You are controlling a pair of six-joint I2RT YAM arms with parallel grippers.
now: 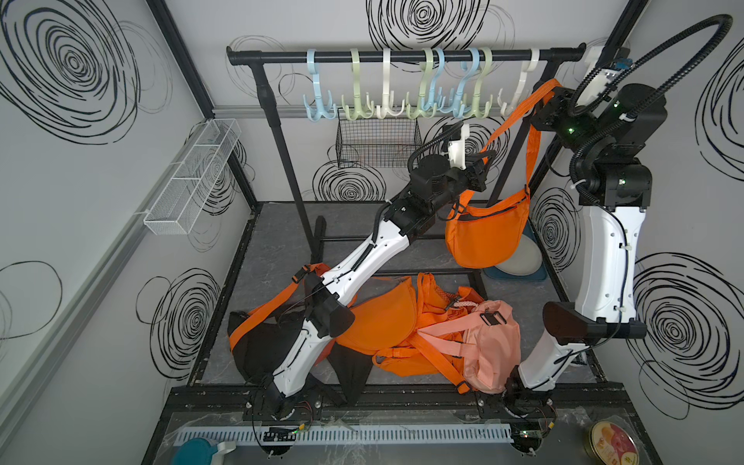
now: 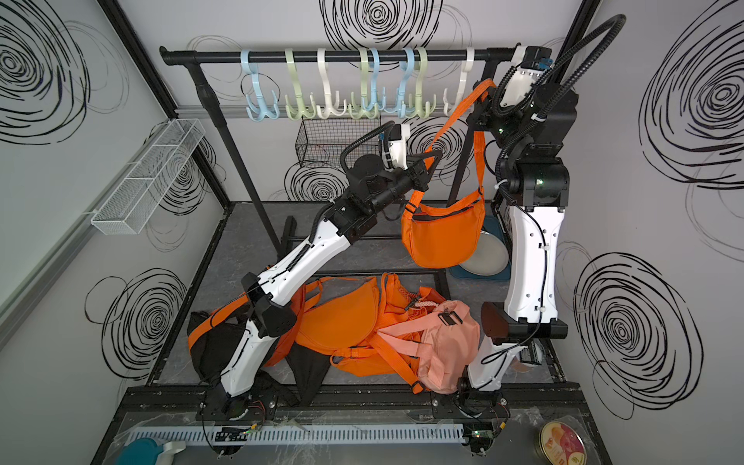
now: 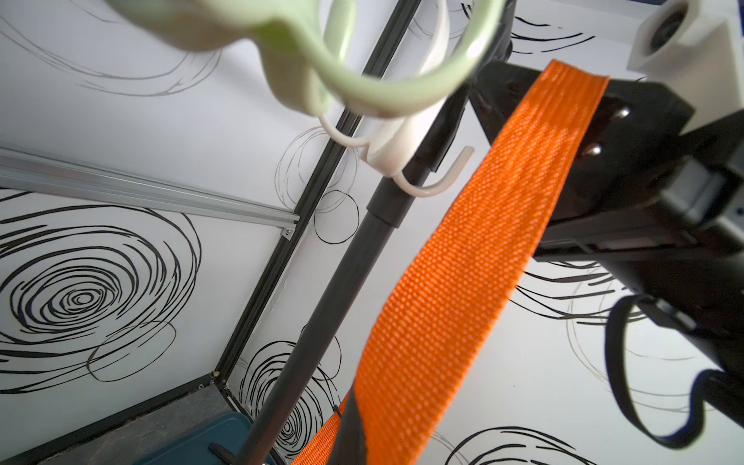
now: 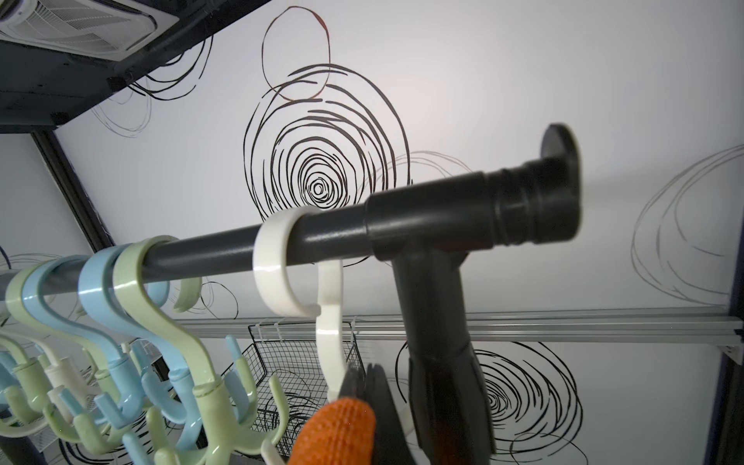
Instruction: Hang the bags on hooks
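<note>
An orange bag [image 1: 484, 236] hangs in mid-air by its strap. My right gripper [image 1: 546, 108] is shut on the top of that strap, high at the rack's right end, beside the white hook [image 4: 331, 333] on the bar. In the right wrist view, orange webbing [image 4: 333, 434] shows at the bottom. My left gripper [image 2: 422, 170] is shut on the strap's left side, below the hooks. In the left wrist view the strap [image 3: 472, 263] crosses close by, with a pale green hook [image 3: 379, 89] and a white hook [image 3: 395, 155] above.
The rack's bar [image 1: 271, 56] holds several coloured hooks. Its right upright [image 4: 430, 325] stands just right of the white hook. A wire basket [image 1: 376, 139] is behind, a white basket [image 1: 190, 178] on the left wall. More bags [image 1: 379, 325] lie piled on the floor, with a plate [image 2: 484, 254] behind.
</note>
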